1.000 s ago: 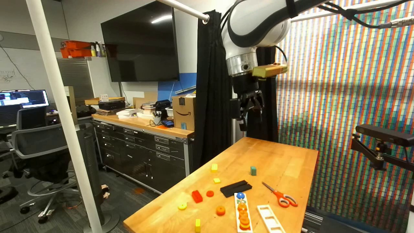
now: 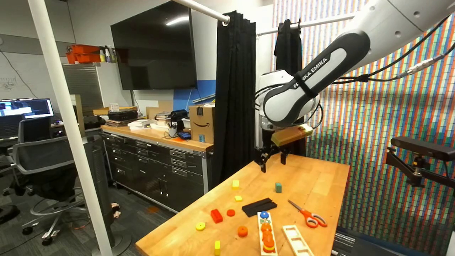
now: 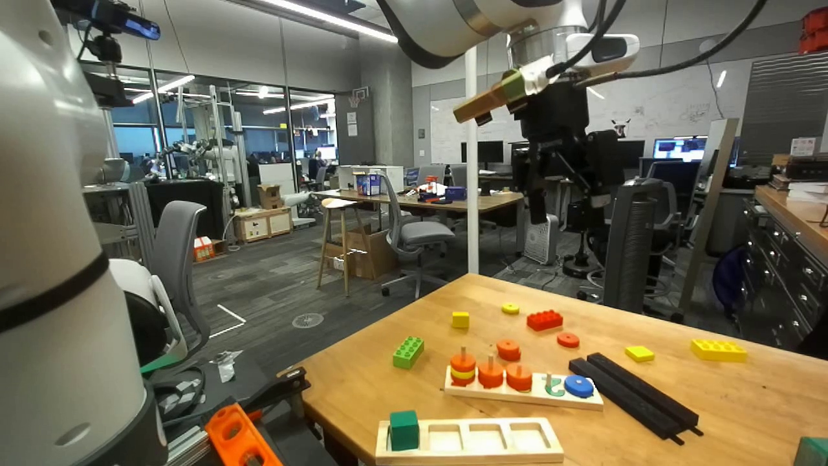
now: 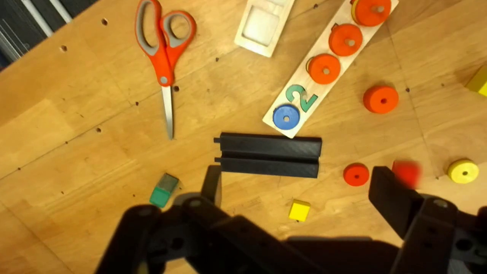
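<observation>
High over the table's far part, my gripper (image 2: 273, 164) is open with nothing between its fingers; the wrist view has its fingers (image 4: 212, 185) spread wide. A wooden peg board (image 4: 315, 93) carries orange rings on pegs, a blue ring (image 4: 286, 117) at one end and a green numeral 2. Beside it lie two black rails (image 4: 270, 155), side by side. A yellow square block (image 4: 299, 210) appears between the fingers in the wrist view, but down on the table. The green block (image 4: 163, 190) lies left of the open gripper, and the red brick (image 4: 405, 172) is partly hidden behind the right finger.
Orange-handled scissors (image 2: 312, 218) lie near the table's right edge. A wooden tray (image 3: 470, 459) holds a green cube (image 3: 403, 430) in one compartment. Loose rings, a lime brick (image 3: 408, 353) and a yellow brick (image 3: 719, 350) are scattered about. The table's far end is mostly bare.
The arm and gripper have come down toward the table, and the wrist has tilted. The objects on the table look unmoved.
</observation>
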